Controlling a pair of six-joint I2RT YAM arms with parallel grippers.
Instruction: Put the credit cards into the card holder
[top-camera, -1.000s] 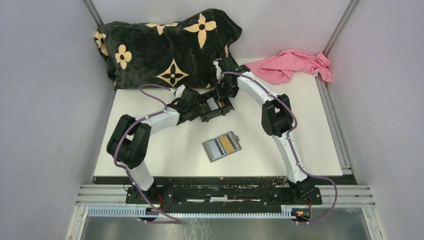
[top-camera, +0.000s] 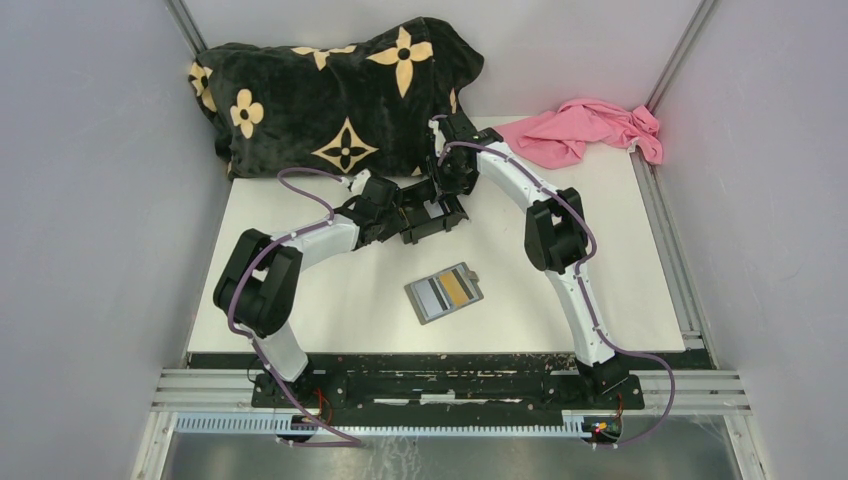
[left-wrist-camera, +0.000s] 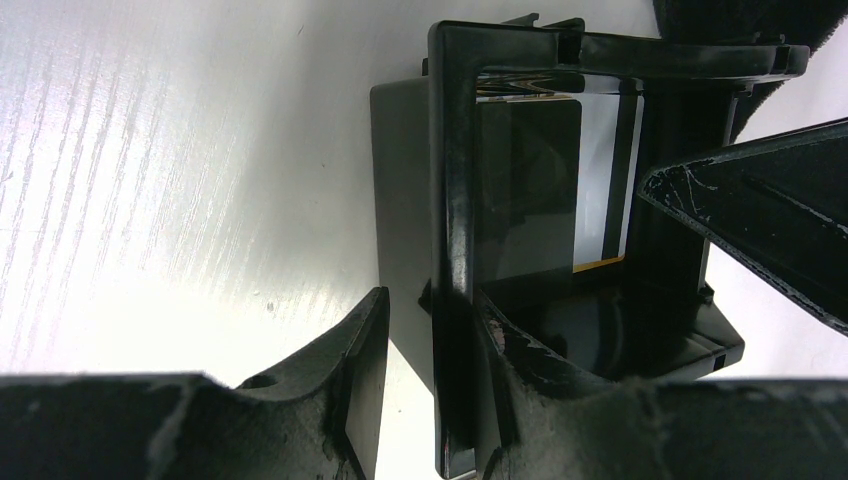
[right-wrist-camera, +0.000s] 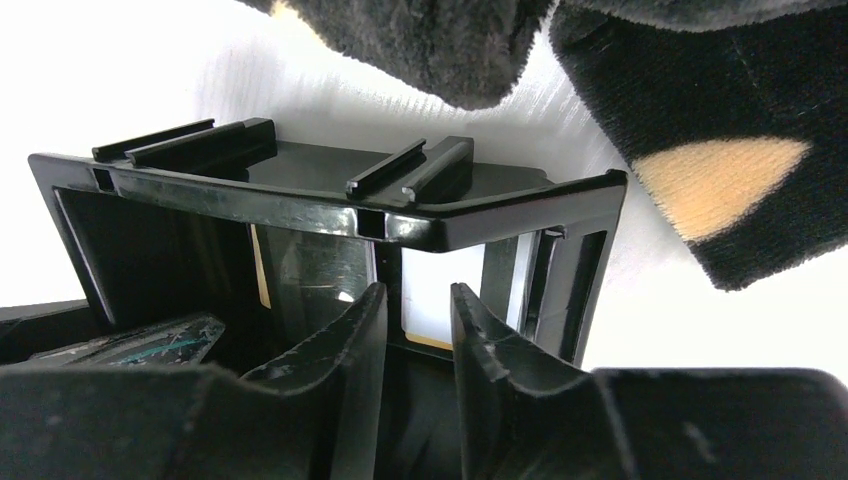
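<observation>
The black card holder (top-camera: 430, 225) stands at the back middle between both grippers, with dark, white and yellow-edged cards inside, such as the white card (right-wrist-camera: 440, 290). My left gripper straddles the holder's near side frame, one finger each side, slightly open or on it; contact is unclear. My right gripper is over the holder's interior in front of the white card, fingers part open, with nothing visible held between them.
A grey tray (top-camera: 430, 300) with cards lies at the front middle. A dark patterned cushion (top-camera: 290, 100) lies along the back, a pink cloth (top-camera: 560, 135) at back right. Table sides are clear.
The cards seen inside the holder under my right gripper look shifted, with less yellow showing from above. The arms have barely moved.
</observation>
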